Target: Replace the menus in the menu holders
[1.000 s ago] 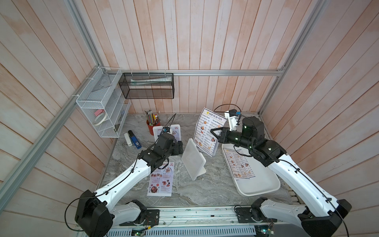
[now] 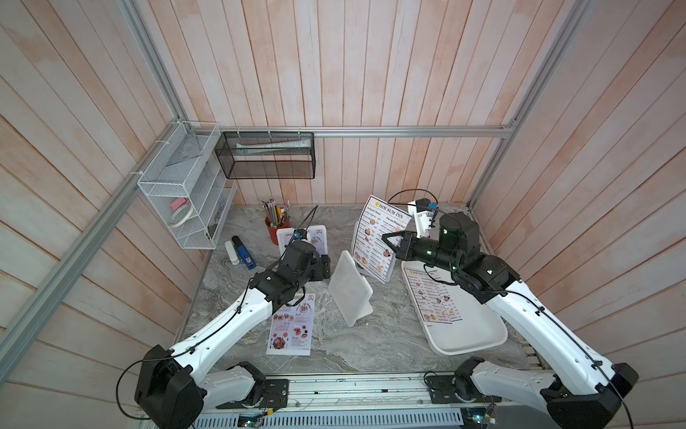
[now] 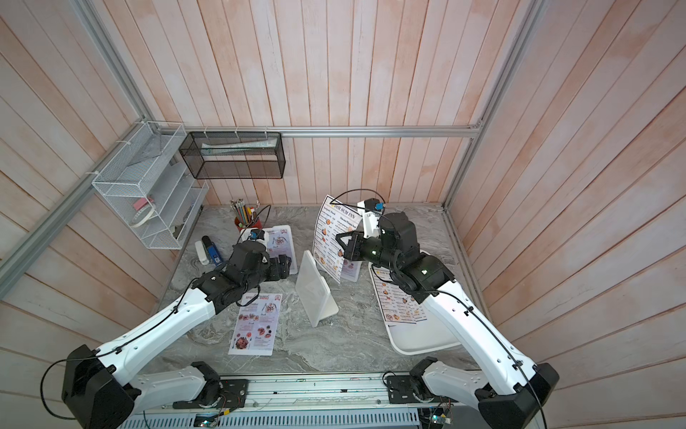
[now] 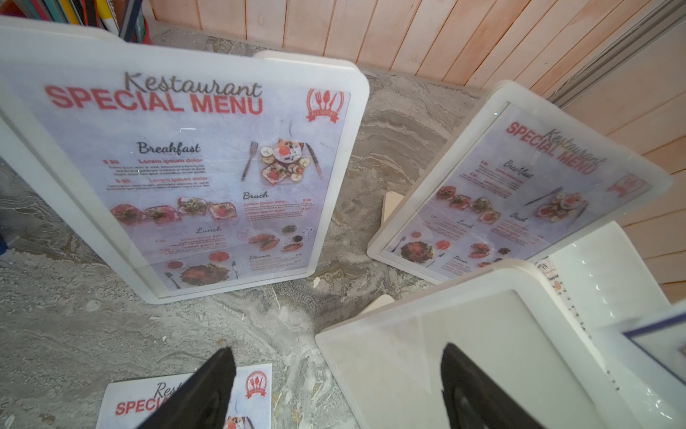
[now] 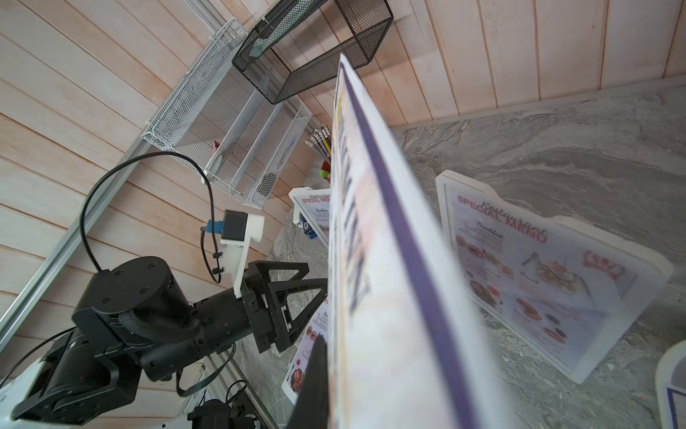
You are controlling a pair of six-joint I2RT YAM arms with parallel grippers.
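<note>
My right gripper (image 2: 386,238) is shut on the edge of a Dim Sum Inn menu (image 2: 373,230), which stands roughly upright above the counter and bows slightly. In the right wrist view the same menu (image 5: 386,286) is seen nearly edge-on, hiding the grip. My left gripper is open and empty, facing an emptied-looking white holder (image 4: 450,357). Two other holders still show a Special Menu: one at the left (image 4: 214,171) and one at the right (image 4: 525,186). A loose Special Menu sheet (image 2: 291,325) lies flat on the counter, left of the blank holder.
At the right stands a white tray (image 2: 468,341) with more Dim Sum menus (image 2: 434,296) in it. A red pen cup (image 2: 276,232), a blue marker (image 2: 243,252) and a white item (image 2: 231,252) occupy the left back. The front middle of the counter is bare.
Only the held menu and right arm have shifted, very slightly; the menu's bend varies a little. My left arm, the holders and the loose sheet look unmoved.
</note>
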